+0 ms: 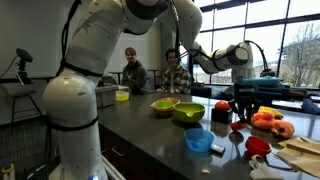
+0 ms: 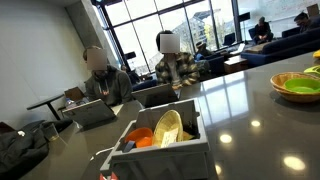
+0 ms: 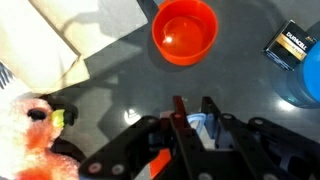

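Observation:
In the wrist view my gripper is shut on a small white and blue object (image 3: 202,124), mostly hidden by the fingers. Below it, a red thing (image 3: 160,162) is partly covered by the gripper; whether the two are joined I cannot tell. From outside, the gripper (image 1: 240,117) points down low over the table's right part, with a red piece (image 1: 237,126) just under it. An empty red bowl (image 3: 184,31) stands a short way off from the fingers.
A blue bowl (image 1: 198,138) and a Duracell battery (image 3: 290,45) are close by. An orange plush toy (image 3: 33,140) lies on the other side. Brown paper bags occupy the table's near right; green bowls (image 1: 188,112) stand farther back.

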